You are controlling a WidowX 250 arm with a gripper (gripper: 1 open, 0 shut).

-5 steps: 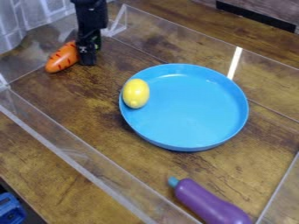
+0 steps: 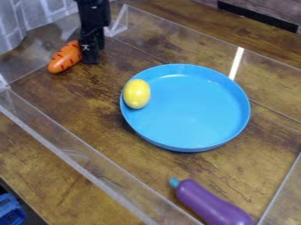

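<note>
My dark gripper [image 2: 91, 46] hangs at the top left of the camera view, low over the table at the right end of an orange carrot [image 2: 65, 58]. Its fingers are small and dark, and how they stand around the carrot's end is hard to make out.
A blue plate [image 2: 194, 114] with a yellow oval object [image 2: 136, 93] on its left part fills the middle right. A purple eggplant [image 2: 209, 202] lies at the bottom right. Clear plastic walls border the wooden table; its middle left is bare.
The gripper has shifted slightly over the last second, staying beside the carrot. The carrot lies nearly where it was, with little visible change.
</note>
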